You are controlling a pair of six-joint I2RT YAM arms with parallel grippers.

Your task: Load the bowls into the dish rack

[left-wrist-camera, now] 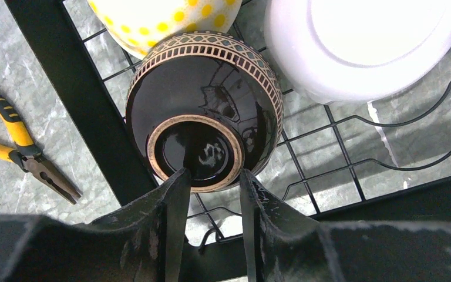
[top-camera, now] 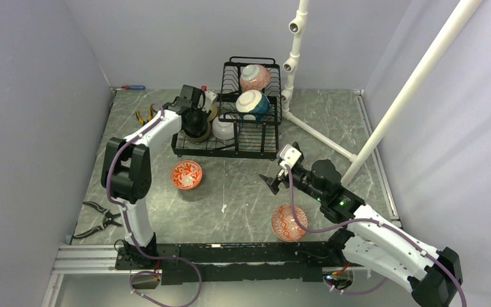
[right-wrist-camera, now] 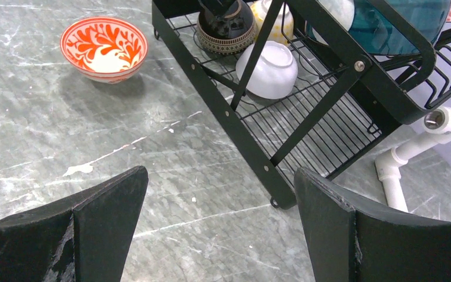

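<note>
In the black dish rack [top-camera: 243,153], a dark patterned bowl [left-wrist-camera: 199,88] lies upside down at the left of the lower tier, beside a white bowl [left-wrist-camera: 370,47] and a yellow-dotted bowl [left-wrist-camera: 158,12]. My left gripper is at the dark bowl's foot ring, its fingers part open; whether they grip it I cannot tell. The upper tier holds a blue bowl [top-camera: 249,105] and a pink bowl [top-camera: 254,77]. An orange bowl [top-camera: 186,174] and a second orange patterned bowl [top-camera: 288,225] lie on the table. My right gripper is open and empty, above the table.
Yellow pliers [left-wrist-camera: 6,117] lie left of the rack, more dark pliers [top-camera: 105,217] at the front left. A white pipe frame [top-camera: 319,136] stands right of the rack. The middle of the table is clear.
</note>
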